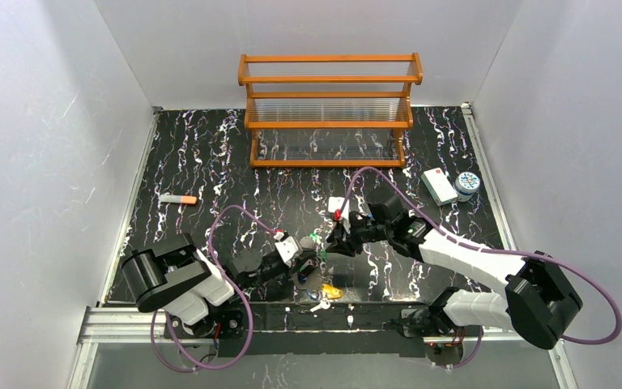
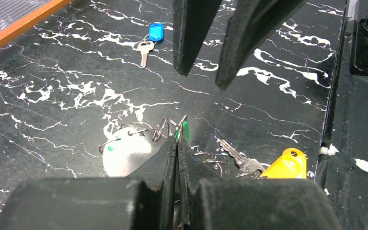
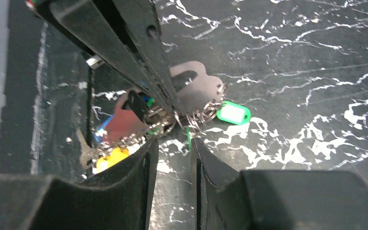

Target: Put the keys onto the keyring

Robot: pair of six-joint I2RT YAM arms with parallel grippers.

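The keyring is a metal plate (image 3: pixel 199 88) with wire rings along its edge; in the right wrist view it appears tilted behind my left gripper. That gripper is shut on a small metal ring at its tips, with coiled rings (image 2: pixel 161 128) and a bit of green right there. A green tag (image 3: pixel 234 113) hangs from the plate's rings. My right gripper stands open and apart from the left one, nothing held between its fingers. A yellow tag (image 2: pixel 287 165) with a key (image 2: pixel 237 154) lies low on the right in the left wrist view.
On the dark marbled table, a blue tag (image 2: pixel 156 32) with a key (image 2: pixel 144 50) lies apart. A wooden rack (image 1: pixel 330 126) stands at the back, a white box (image 1: pixel 438 186) and a round tin (image 1: pixel 467 184) at right, an orange-and-white marker (image 1: pixel 178 199) at left.
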